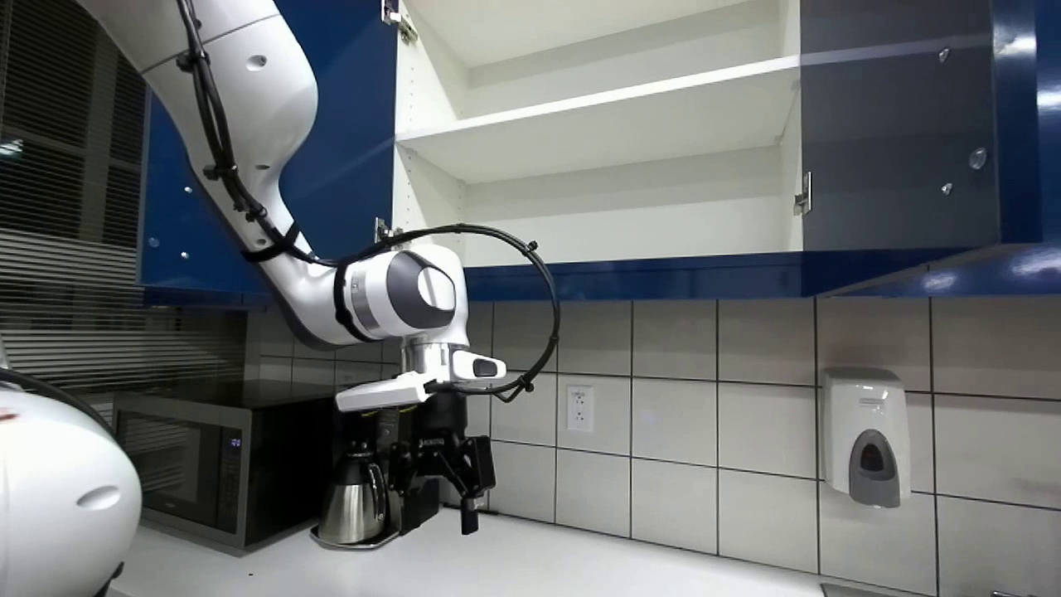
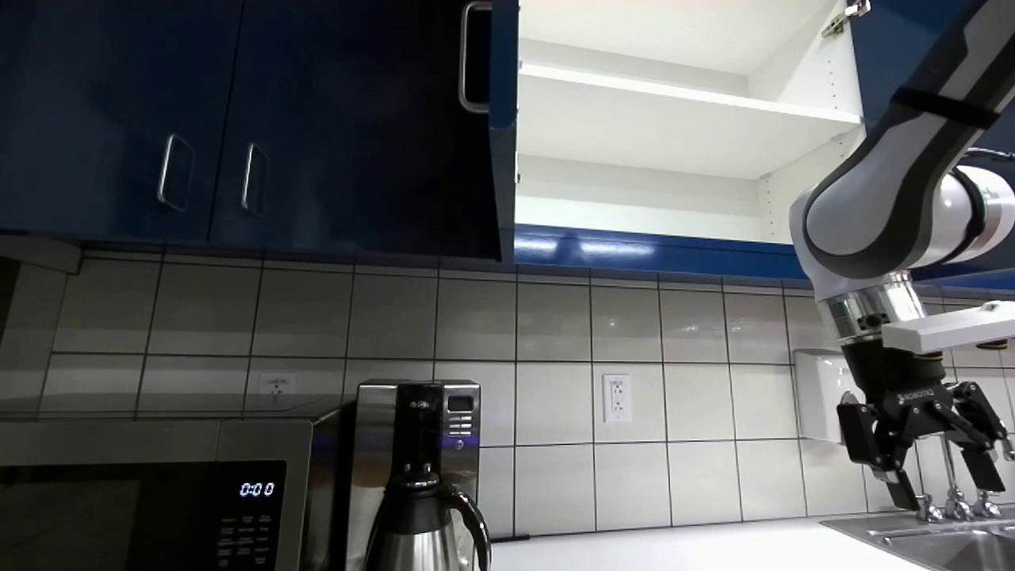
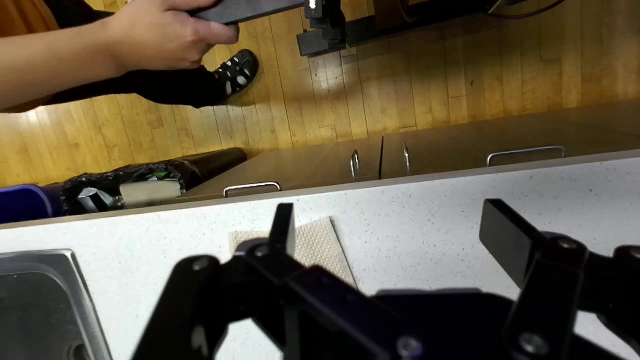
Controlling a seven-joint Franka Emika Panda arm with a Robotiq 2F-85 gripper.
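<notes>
My gripper is open, its two black fingers wide apart and nothing between them in the wrist view. In exterior view 2 the same gripper (image 2: 944, 485) hangs at the right, pointing down, clear of the counter. Beneath it in the wrist view, a beige textured cloth (image 3: 321, 246) lies on the white speckled countertop (image 3: 414, 240), partly hidden behind the left finger. Above the counter, the wall cabinet (image 1: 627, 99) stands with its doors swung out; the visible parts of its white shelves are bare.
A microwave (image 1: 189, 468) and a coffee maker with a steel carafe (image 1: 353, 507) stand on the counter. The sink (image 3: 42, 306) is at the wrist view's lower left. A soap dispenser (image 1: 867, 438) hangs on the tiles. A person's hand (image 3: 168, 33) holds a dark device beyond the counter edge.
</notes>
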